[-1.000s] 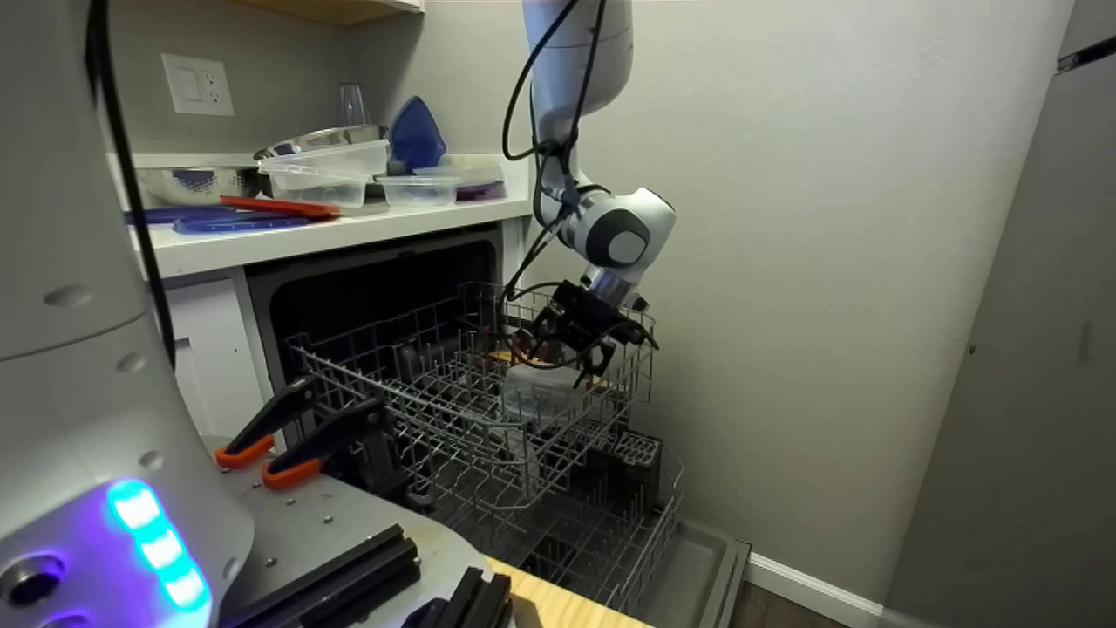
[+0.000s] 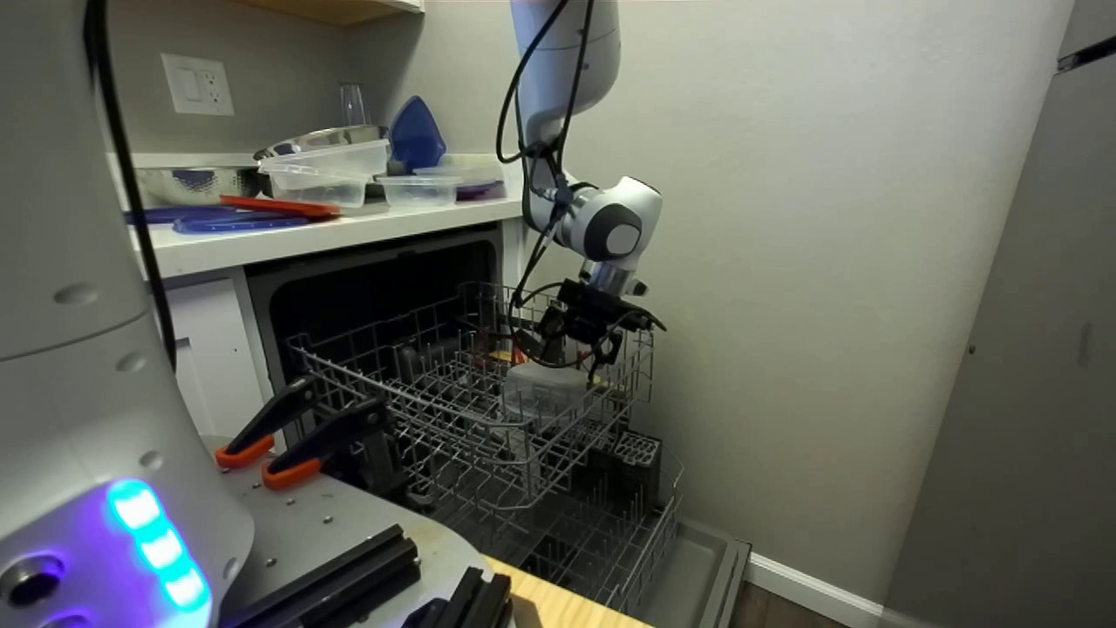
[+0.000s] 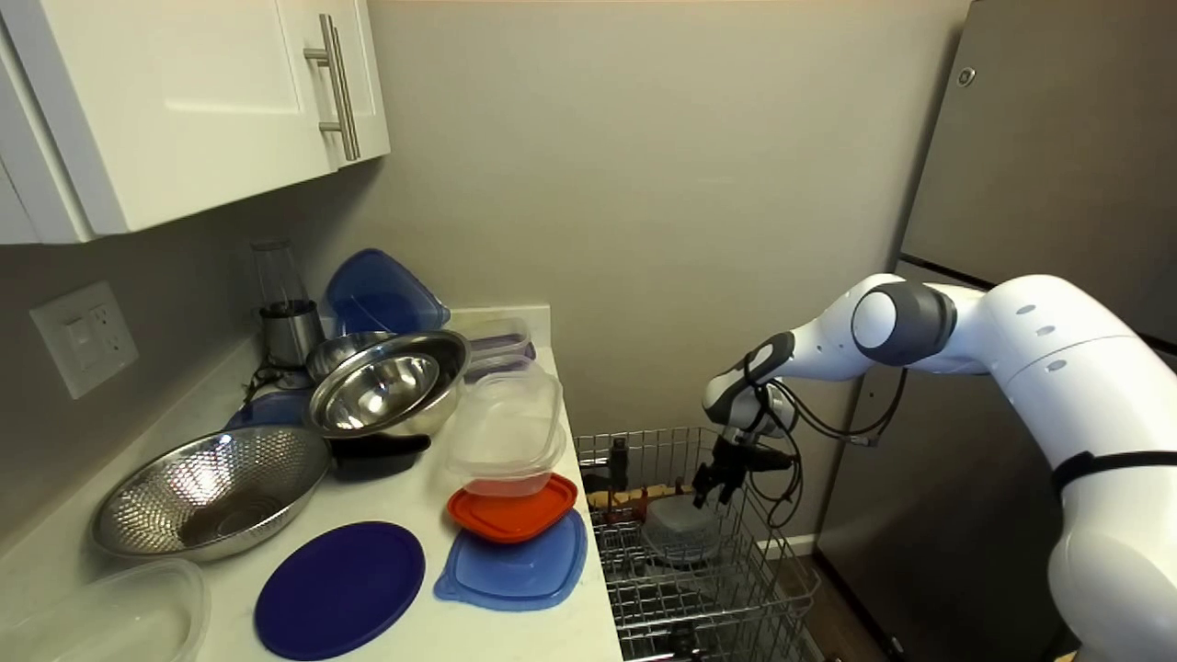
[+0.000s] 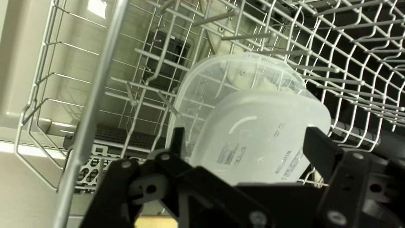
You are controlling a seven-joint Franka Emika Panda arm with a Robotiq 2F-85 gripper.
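Upside down in the dishwasher's upper rack [image 2: 450, 410] sits a clear plastic container [image 2: 544, 387], seen from above in the wrist view as a cloudy container [image 4: 262, 129] with its base up. A clear rounded rim or second piece shows behind it. My black gripper is open above this container, one finger to each side of it in the wrist view. Nothing is clamped between the fingertips. Whether a finger touches the container cannot be told. From the second exterior view, the gripper [image 3: 717, 485] hangs just over the container [image 3: 679, 524].
Wire tines and the rack's rail [image 4: 100, 95] surround the container. Left of the dishwasher, the counter [image 3: 474, 629] bears a steel colander [image 3: 210, 496], steel bowls, a red lid [image 3: 513, 509], blue lids and clear containers. A wall stands close behind the arm.
In the first exterior view the arm has shifted slightly left and its hand has turned a little more upright. The container looks unmoved in the rack.
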